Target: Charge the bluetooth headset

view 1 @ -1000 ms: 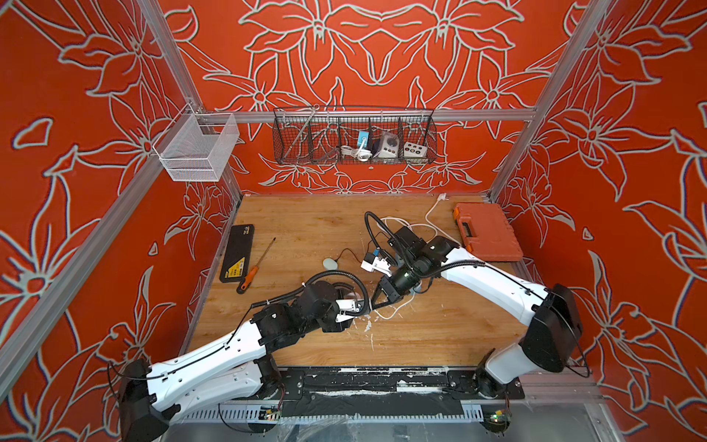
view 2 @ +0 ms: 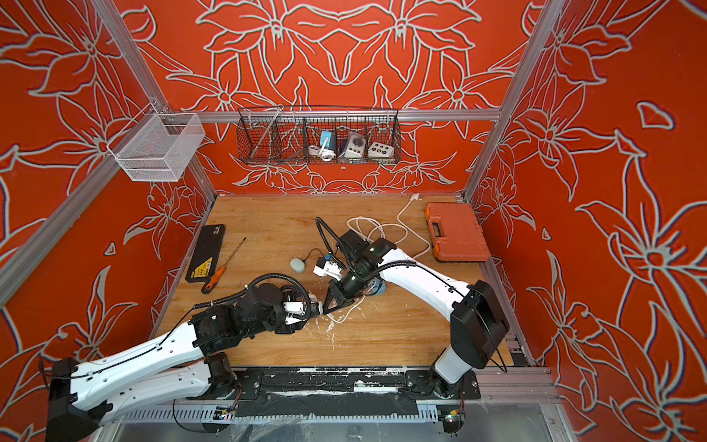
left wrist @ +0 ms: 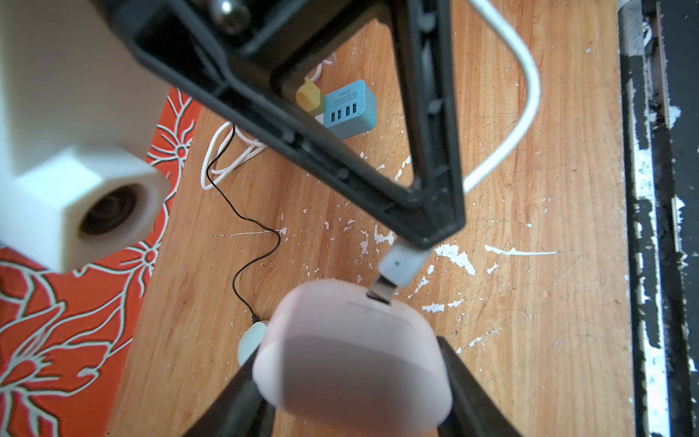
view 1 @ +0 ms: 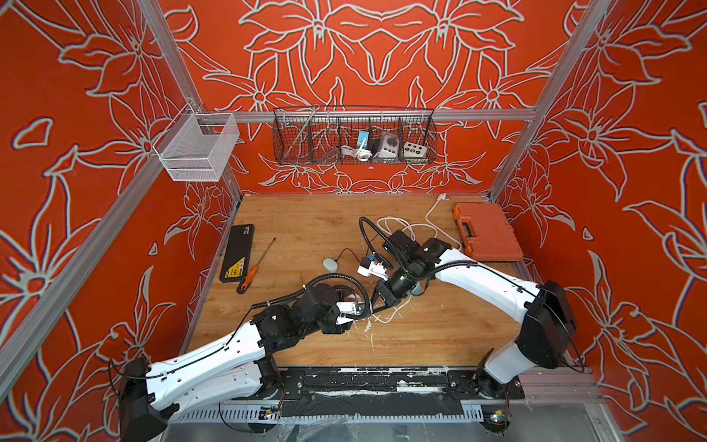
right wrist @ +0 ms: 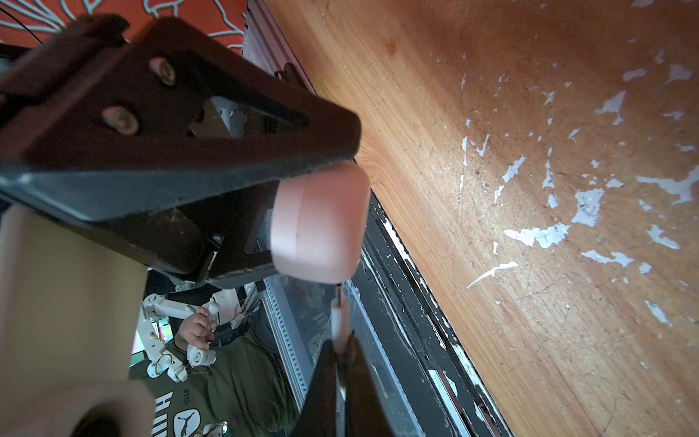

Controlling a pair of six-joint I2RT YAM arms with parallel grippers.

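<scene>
A pale pink headset case (left wrist: 349,357) is held between the fingers of my left gripper, low in the left wrist view; in the right wrist view it (right wrist: 319,222) shows end-on. My right gripper (view 2: 330,300) is shut on a white cable plug (left wrist: 400,263), whose metal tip meets the case's port; how deep it sits I cannot tell. The white cable (left wrist: 524,102) runs off from the plug. A blue USB charger block (left wrist: 349,109) lies on the table with a yellow piece beside it.
An orange toolbox (view 1: 487,230) sits at the back right; a black case (view 1: 237,252) and screwdriver (view 1: 250,276) lie at the left. A small pale disc (view 1: 330,263) with a black cord lies mid-table. Wire baskets (view 1: 353,136) hang behind. The back left table (view 1: 287,217) has a black case and a screwdriver on it.
My right arm has shifted slightly left, toward the left gripper, since a second ago. The left arm is nearly still.
</scene>
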